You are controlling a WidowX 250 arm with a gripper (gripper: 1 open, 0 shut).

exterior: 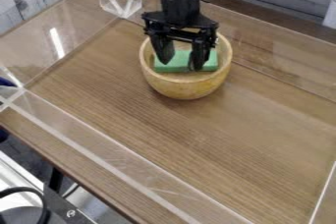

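Note:
My black gripper (182, 43) reaches down from the top of the view into a wooden bowl (187, 84), open, its two fingers at either side over a green block (176, 64) in the bowl. Part of the block is hidden behind the fingers; whether they touch it is hard to tell.
The wooden table (144, 140) is largely clear in front of and to the right of the bowl. A clear plastic object (120, 2) stands at the back left. Cables lie at the lower left, beside the table's edge.

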